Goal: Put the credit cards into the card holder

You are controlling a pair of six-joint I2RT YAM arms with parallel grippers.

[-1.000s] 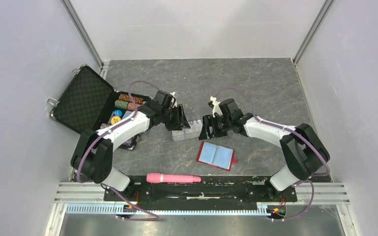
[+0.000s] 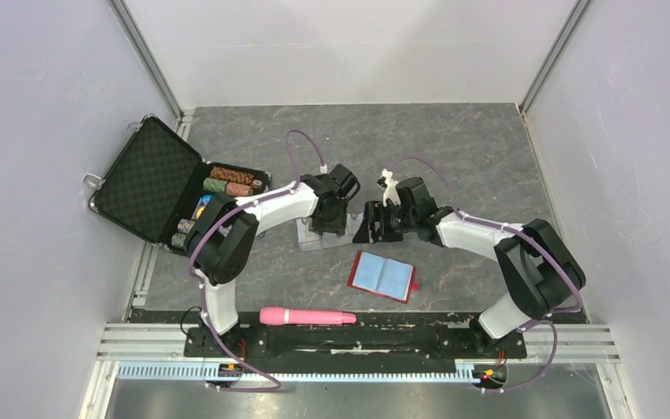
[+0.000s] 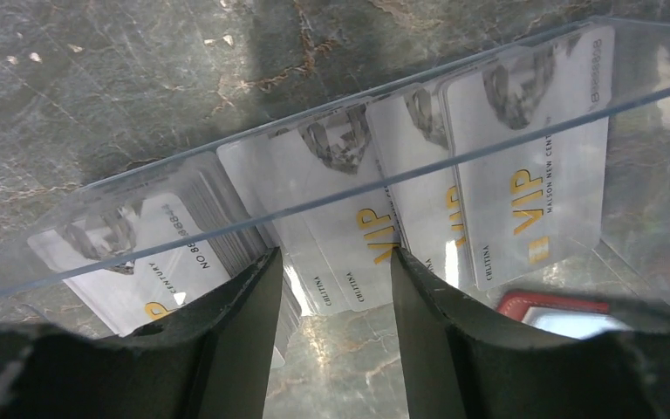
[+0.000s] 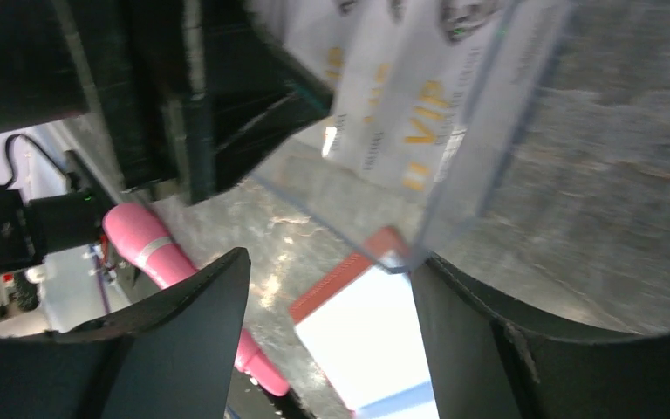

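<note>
The clear acrylic card holder (image 3: 663, 183) lies mid-table with several white VIP cards (image 3: 523, 201) standing or leaning in it, some bunched at the left in the left wrist view. My left gripper hangs over the cards, part open, its fingertips at the middle cards; whether it touches them I cannot tell. My right gripper is part open at the holder's end, the clear wall between its fingertips.
An open black case (image 2: 144, 175) with chip rolls is at the left. A red-edged pad (image 2: 379, 276) lies in front of the holder, a pink microphone (image 2: 307, 316) at the near edge. The back is clear.
My left gripper has moved right over the holder. My right gripper moved slightly right. The holder has shifted slightly left.
</note>
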